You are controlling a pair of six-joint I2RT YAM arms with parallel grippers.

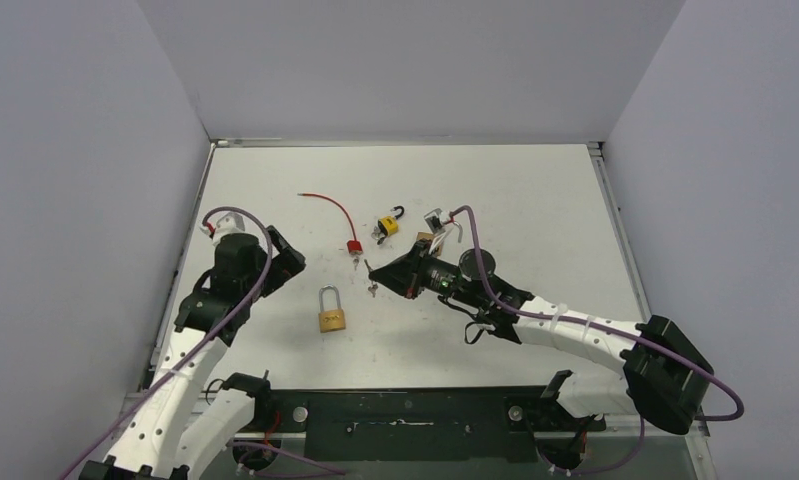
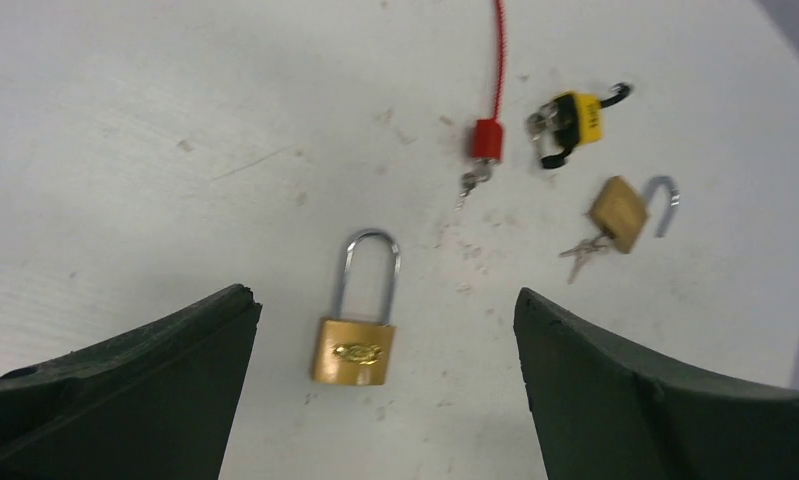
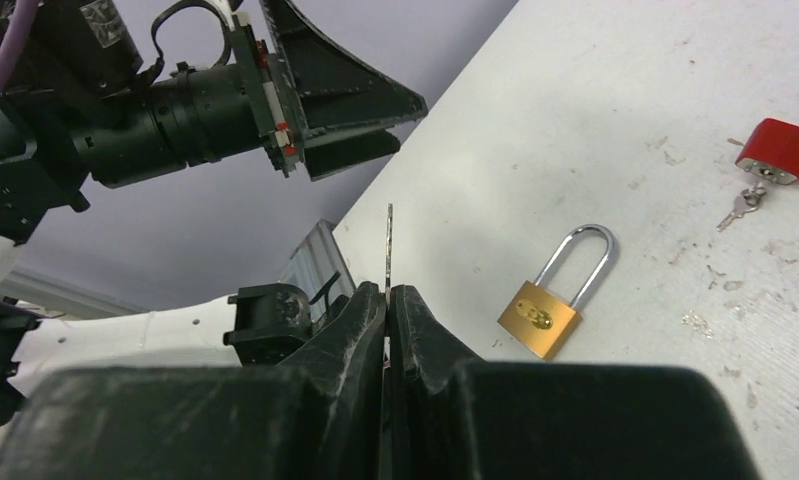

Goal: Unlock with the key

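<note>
A large brass padlock (image 1: 332, 320) lies flat on the white table with its long shackle (image 2: 372, 236) toward the back. My right gripper is shut on a key (image 3: 389, 240), seen almost edge-on in the right wrist view. In the top view the key (image 1: 368, 268) sticks out at the fingertips, right of the padlock and above the table; what looks like a second key (image 1: 373, 288) hangs below. My left gripper stands open, nothing between its fingers, above and left of the padlock.
Behind the padlock lie a red lock (image 1: 354, 246) on a red cable and a yellow-black lock (image 1: 388, 227), both with keys. Another brass padlock (image 2: 619, 214) with keys lies to the right. The table right of the right arm is clear.
</note>
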